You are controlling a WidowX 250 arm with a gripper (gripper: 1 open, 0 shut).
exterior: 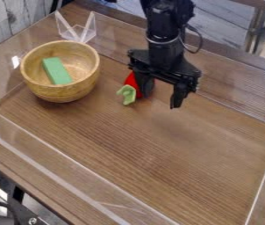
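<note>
My black gripper stands over the wooden table right of centre, fingers pointing down and apart, open. Just left of it lies a red object with a pale green end, partly hidden behind the left finger. Whether the finger touches it I cannot tell.
A wooden bowl at the left holds a green block. A clear plastic piece lies at the upper left. The front and right of the table are clear.
</note>
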